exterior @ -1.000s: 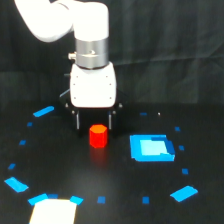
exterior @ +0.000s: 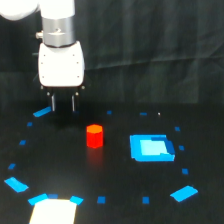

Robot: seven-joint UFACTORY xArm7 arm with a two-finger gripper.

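The white arm hangs at the upper left, its gripper [exterior: 63, 100] raised behind and left of a red block [exterior: 95, 136], with its two dark fingers apart and nothing visible between them. The red block sits alone on the black surface near the middle. A blue square [exterior: 140, 147] with a pale centre lies to the right of the block.
A cream square [exterior: 53, 212] lies at the bottom left edge. Small blue strips and marks are scattered around the black surface. Dark curtain fills the back. The area between block and cream square is mostly clear.
The gripper has moved up, back and to the left, away from above the red block, which appears slightly further left in the view.
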